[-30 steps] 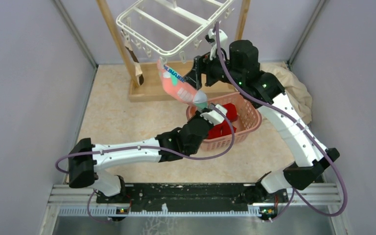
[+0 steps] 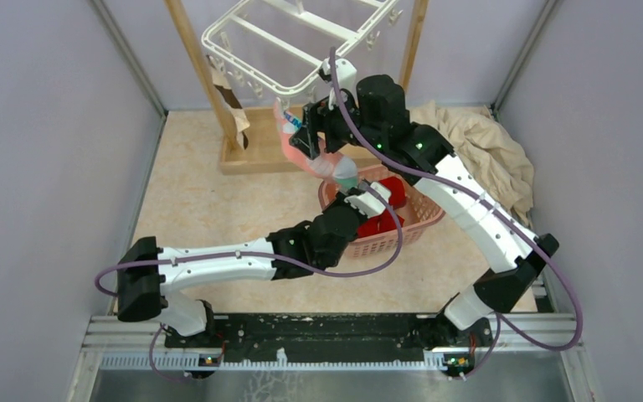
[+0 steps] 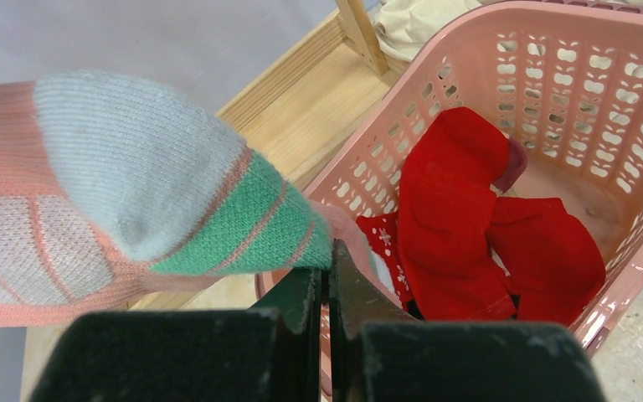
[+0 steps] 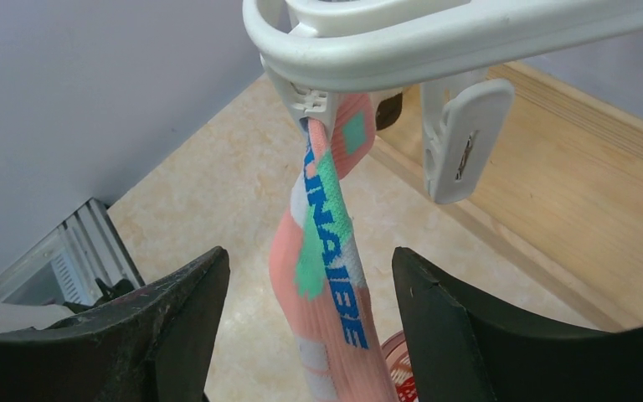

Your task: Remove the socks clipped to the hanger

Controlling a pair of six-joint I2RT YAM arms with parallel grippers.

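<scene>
A pink sock (image 4: pixel 343 335) with green, grey and blue lettered patches hangs from a clip (image 4: pixel 311 102) at the corner of the white hanger (image 2: pixel 301 59). My left gripper is shut on the sock's green toe (image 3: pixel 255 222), pulling it out at a slant. Higher up, my right gripper stands open, its fingers (image 4: pixel 188 310) on either side of the sock below the clip, apparently clear of the fabric. In the top view the right gripper covers part of the sock. A white and brown sock (image 2: pixel 230 100) hangs at the hanger's left side.
Below is a pink basket (image 2: pixel 368 247) holding red socks (image 3: pixel 452 201). An empty clip (image 4: pixel 469 138) hangs beside the held sock's clip. A wooden stand (image 2: pixel 251 163) rises behind, with beige cloth (image 2: pixel 477 151) heaped to its right.
My right arm has moved left, bringing its open gripper over the sock. The left gripper has stayed about where it was, on the toe. The white and brown sock has swung slightly.
</scene>
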